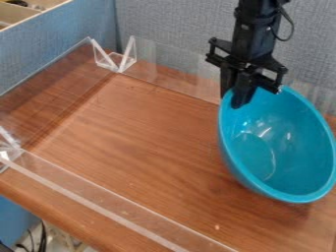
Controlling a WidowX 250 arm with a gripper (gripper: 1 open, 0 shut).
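Note:
A large turquoise plastic bowl (273, 148) is held tilted up on its side at the right of the wooden table, its inside facing the camera. My black gripper (242, 75) comes down from the top and is shut on the bowl's upper-left rim. The fingertips are partly hidden behind the rim. Whether the bowl's lower edge touches the table is unclear.
The wooden table (118, 148) is bare across the left and middle, bordered by clear plastic walls with white corner brackets (116, 59). A grey padded wall (171, 20) stands behind. Cables lie off the table at the lower left.

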